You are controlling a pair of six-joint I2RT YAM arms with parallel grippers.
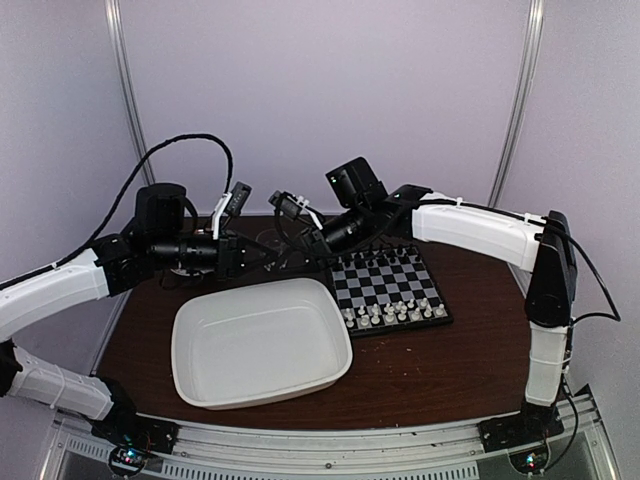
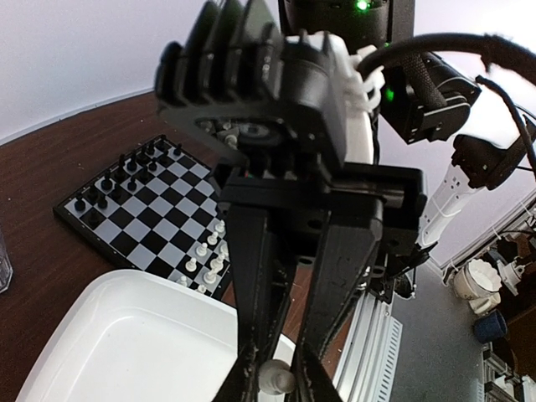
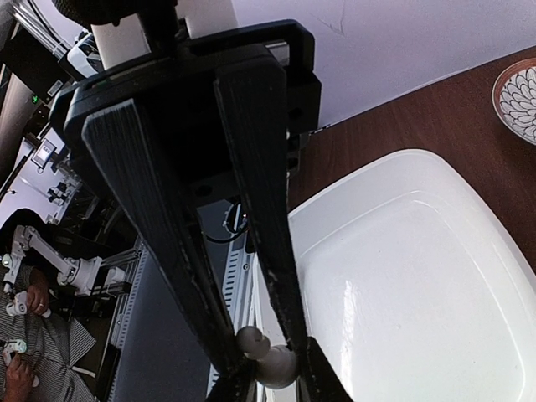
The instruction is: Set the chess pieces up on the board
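Observation:
A small white chess piece (image 3: 276, 368) is pinched between the fingertips of my right gripper, which is shut on it. Its rounded end (image 2: 276, 378) also shows between the fingertips of my left gripper, which stands partly open around it; contact there is not clear. In the top view both grippers meet tip to tip past the white tray's far edge, and the piece is too small to make out. The chessboard (image 2: 155, 219) carries black pieces (image 2: 113, 180) along its far side and white pieces (image 1: 402, 311) along its near side.
A large empty white tray (image 1: 262, 398) lies left of the board, close beside it. The patterned bowl (image 3: 502, 102) sits on the table at the upper right of the right wrist view. Bare brown tabletop (image 1: 450, 378) lies in front of the board.

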